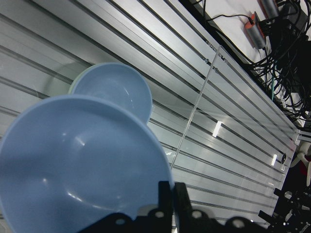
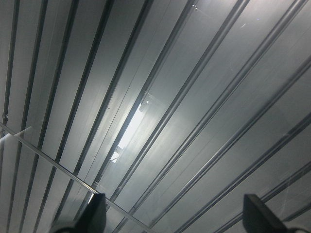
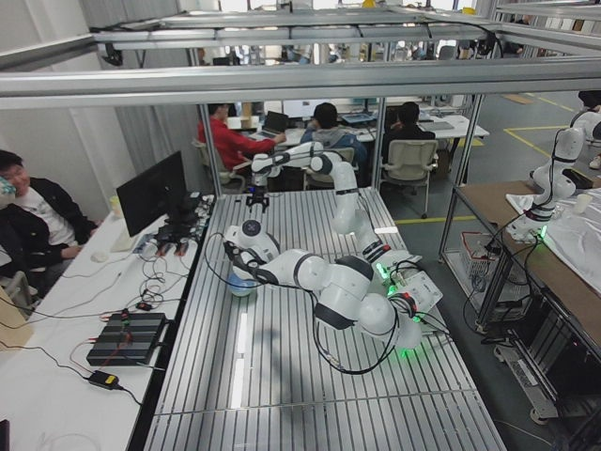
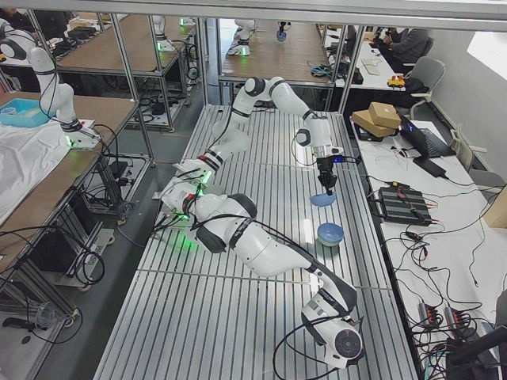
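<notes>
A blue bowl [image 4: 322, 199] hangs from my left gripper [image 4: 327, 180], which is shut on its rim; it fills the lower left of the left wrist view [image 1: 82, 160]. Beyond it, another blue bowl [image 4: 330, 233] [image 1: 112, 92] rests on the slatted metal table, with a pale rim under it, possibly a stacked bowl. My right gripper stands open over bare slats, its two fingers apart at the bottom of the right wrist view. In the camera right view it is mostly hidden behind its white wrist housing.
The slatted table [image 4: 174, 317] is mostly clear around the bowls. A desk [image 3: 56, 404] with monitor, cables and black boxes runs alongside. Aluminium frame posts and beams surround the table; neighbouring workstations with other arms stand beyond.
</notes>
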